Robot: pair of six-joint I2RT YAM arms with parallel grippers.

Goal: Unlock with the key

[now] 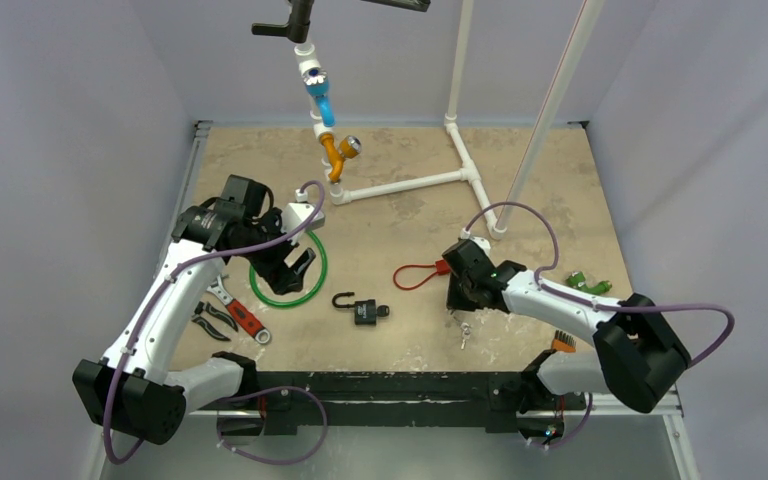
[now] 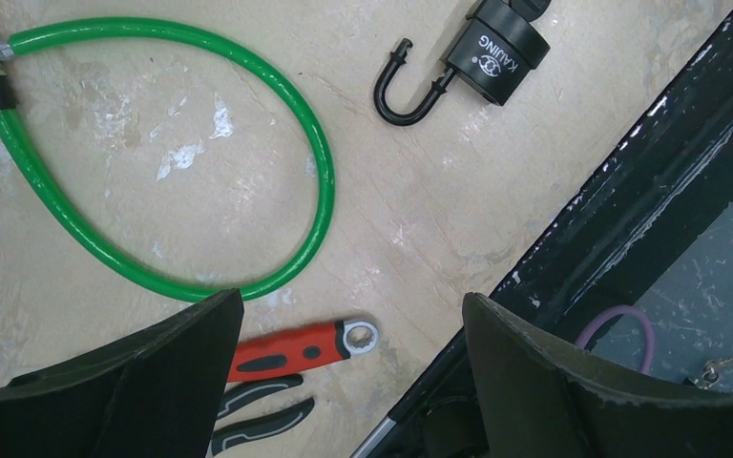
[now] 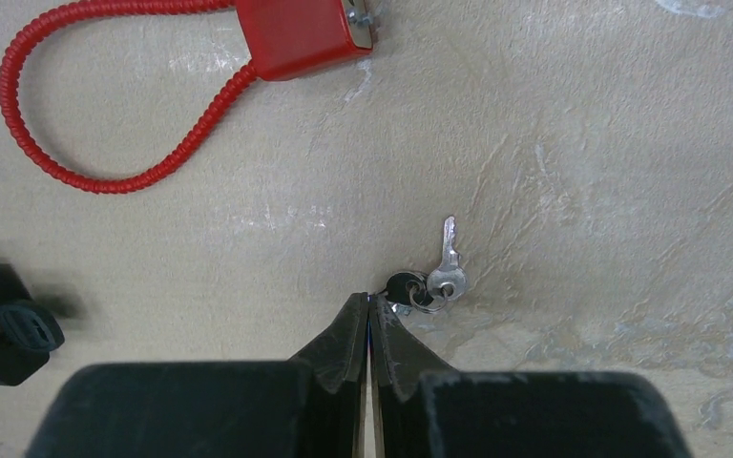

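A small bunch of keys (image 3: 447, 278) lies on the board in the right wrist view, one silver key pointing away and a black-headed one beside it. Part of the bunch is hidden behind my right gripper, whose fingertips are pressed together with part of the bunch between them. From above, the keys (image 1: 465, 332) show just in front of that gripper. The black KAIJING padlock (image 2: 496, 52), its shackle swung out, lies mid-board in the left wrist view. My left gripper stands wide open and empty, nearer the green cable loop (image 2: 320, 153).
A red cable lock (image 3: 305, 36) lies beyond the keys. Red-handled wrench (image 1: 246, 318) and pliers (image 1: 217, 318) rest at left. Green fitting (image 1: 588, 284) and orange brush (image 1: 563, 341) are at right. White pipes (image 1: 405, 188) stand behind. Board around the padlock is clear.
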